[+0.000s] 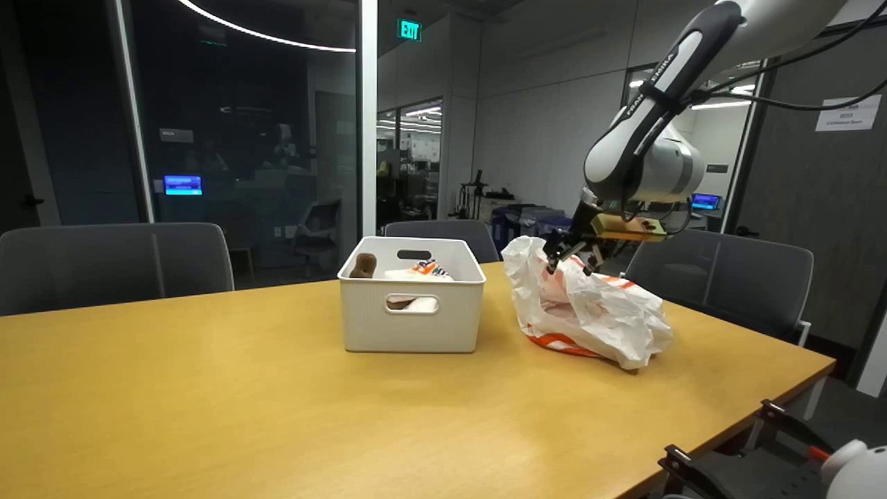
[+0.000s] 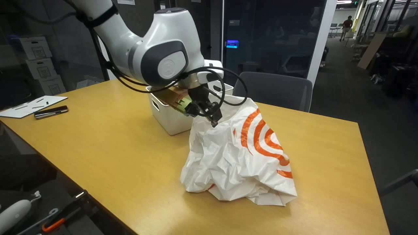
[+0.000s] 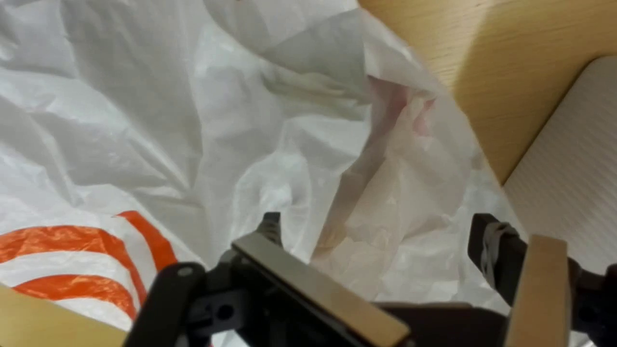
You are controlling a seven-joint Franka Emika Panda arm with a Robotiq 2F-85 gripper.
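A crumpled white plastic bag (image 1: 594, 312) with orange stripes lies on the table, right of a white bin (image 1: 409, 320). My gripper (image 1: 572, 265) is at the bag's upper part, pointing down. In the wrist view its fingers (image 3: 493, 246) stand wide apart, the gripper being open over the bag's plastic (image 3: 277, 144), with folds of it seen between them. Whether the tips touch the bag I cannot tell. Something pinkish shows faintly within the bag's opening. Inside the bin are a brown item (image 1: 363, 266) and a white packet with orange and blue print (image 1: 429, 267).
The bin's ribbed wall (image 3: 572, 162) stands close to the bag in the wrist view. Left and front of the table (image 1: 208, 374) are mostly clear. A white board (image 2: 33, 105) and a black marker (image 2: 51, 112) lie at the table's far left in the second exterior view. Chairs surround the table.
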